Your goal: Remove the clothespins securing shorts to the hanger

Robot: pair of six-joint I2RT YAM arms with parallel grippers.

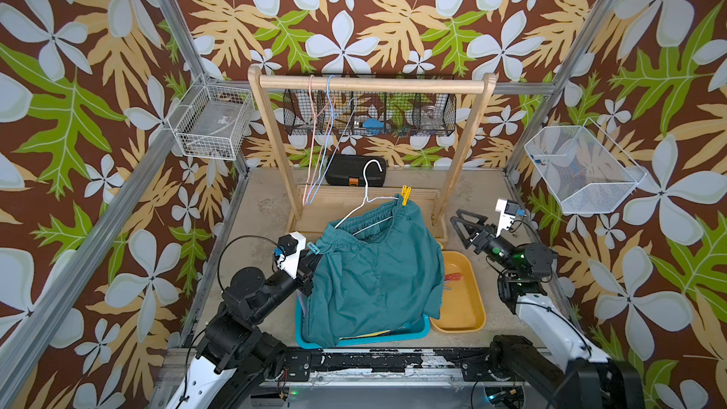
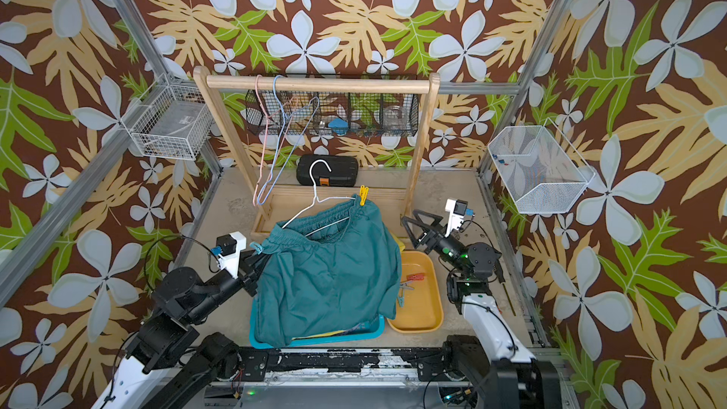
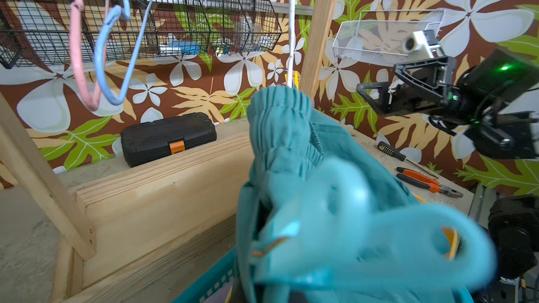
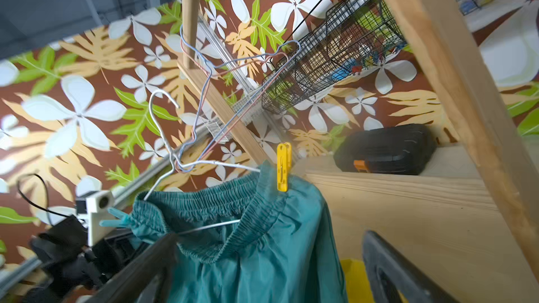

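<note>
The teal shorts (image 1: 378,280) hang from the white hanger (image 1: 366,181), held up at the left by my left gripper (image 1: 312,259). That gripper is shut on the waistband corner; its fingertips are hidden in the cloth. Right beside it a teal clothespin (image 3: 359,230) shows large and blurred in the left wrist view. A yellow clothespin (image 4: 283,167) stands clipped upright on the waistband's other end, over the hanger's arm. My right gripper (image 1: 459,230) is open and empty, to the right of the shorts and apart from the yellow clothespin.
A blue tray (image 1: 393,339) lies under the shorts. The orange bin (image 2: 421,310) with loose clothespins is to its right. Behind stands a wooden rack (image 1: 371,85) carrying pink and blue hangers (image 1: 327,132). Pliers (image 3: 426,182) and a screwdriver (image 3: 398,154) lie at the right.
</note>
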